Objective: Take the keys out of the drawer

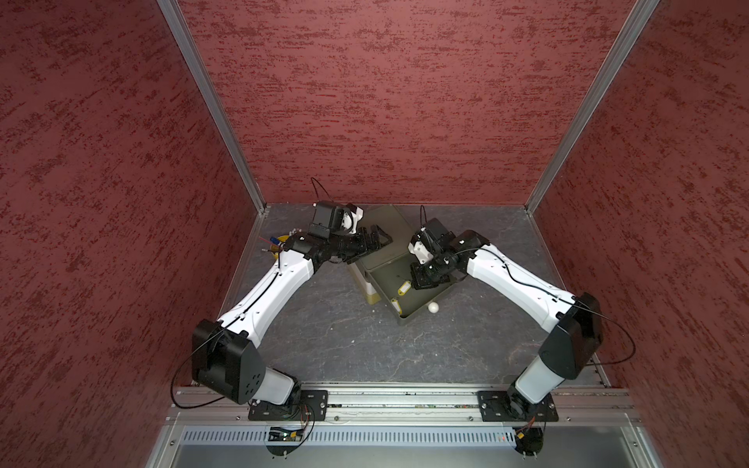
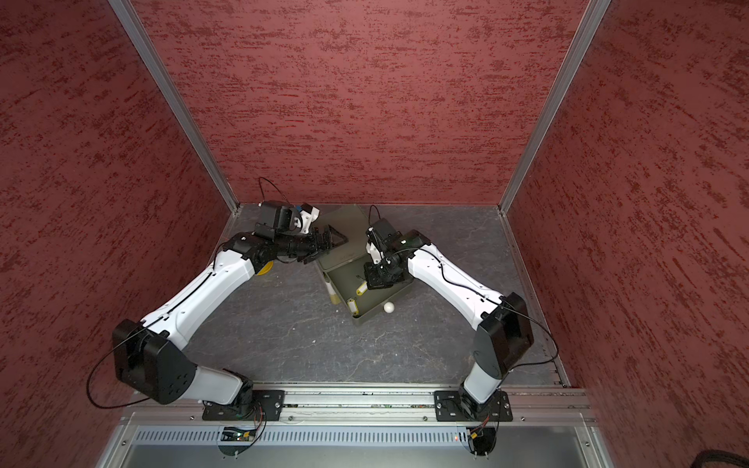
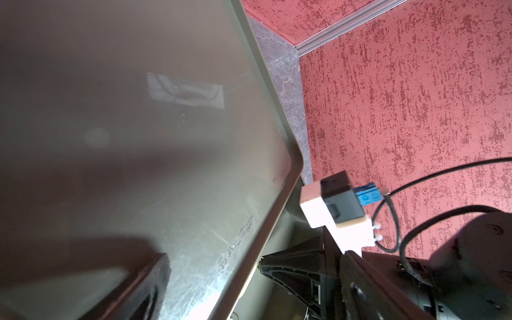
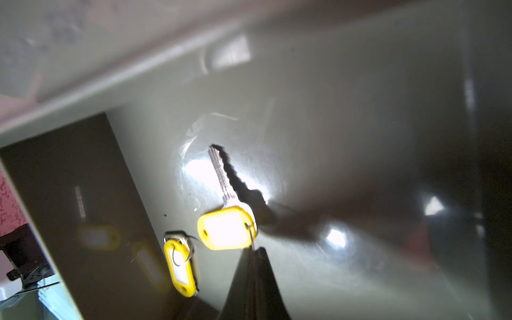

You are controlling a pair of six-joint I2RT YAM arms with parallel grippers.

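In the open drawer (image 1: 376, 282) are two keys with yellow tags. My right gripper is shut on the thin ring of one key (image 4: 224, 176); its yellow tag (image 4: 226, 229) hangs just past the fingertips, and the key casts a shadow on the drawer floor beside it. The other yellow tag (image 4: 181, 269) lies in the drawer by the side wall, left of my right gripper in its wrist view. Over the cabinet's flat top (image 3: 202, 176), my left gripper stands open, its fingers far apart with no object between them.
A white ball (image 1: 433, 307) lies on the table just outside the drawer's front. Yellow and blue items (image 1: 277, 245) sit at the far left, partly behind the left arm. Open table lies in front. The drawer walls surround the right gripper closely.
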